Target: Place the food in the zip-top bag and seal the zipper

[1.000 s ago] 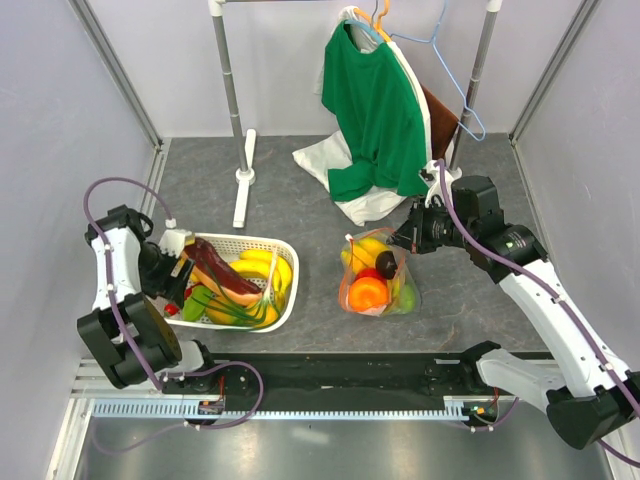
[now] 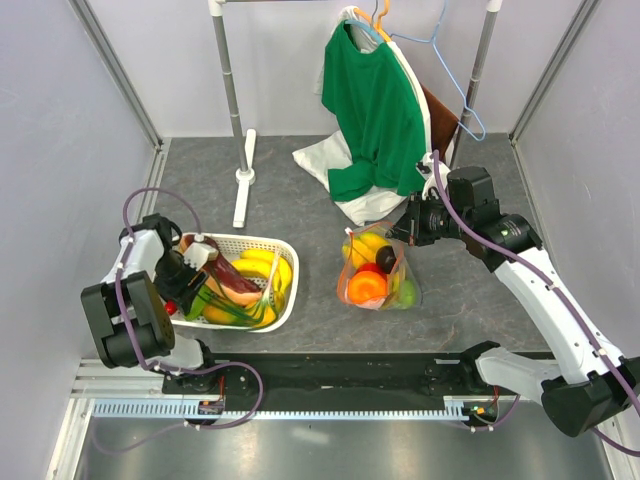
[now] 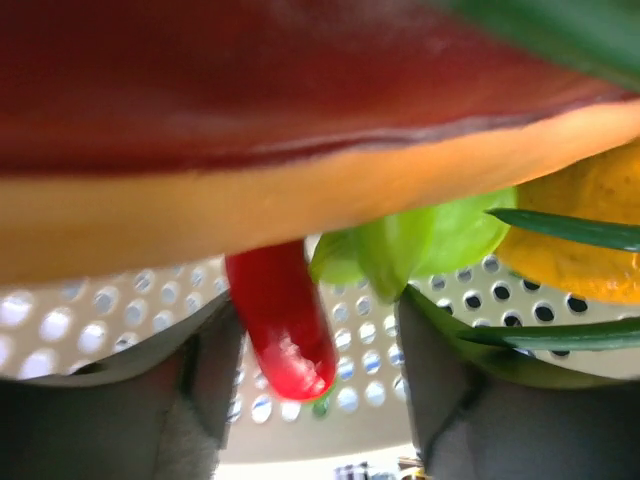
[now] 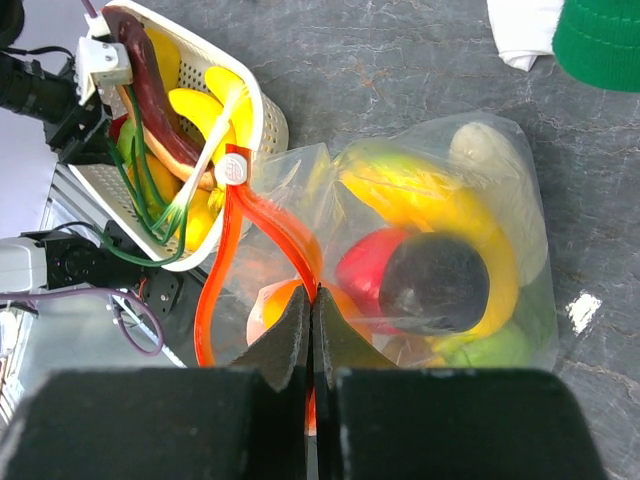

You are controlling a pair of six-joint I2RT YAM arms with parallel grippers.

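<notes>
A white perforated basket (image 2: pixel 285 316) at left holds bananas, a long dark-red food, green vegetables and onions. My left gripper is down inside it, part open, around a red pepper (image 3: pixel 292 360) and beside a light-green pepper (image 3: pixel 450 235). The clear zip bag (image 2: pixel 407 292), holding yellow, orange, red, dark and green foods, stands in the middle. My right gripper is shut at the bag's orange zipper edge (image 4: pixel 275 220), holding its top; the round white slider (image 4: pixel 232 170) sits at the upper end of the zipper.
A garment rack with a green shirt (image 2: pixel 370 120) and white cloth stands at the back. Grey floor (image 2: pixel 260 190) is clear between basket and rack.
My left gripper has moved right and deeper into the basket over the last second. The right arm and bag have barely moved.
</notes>
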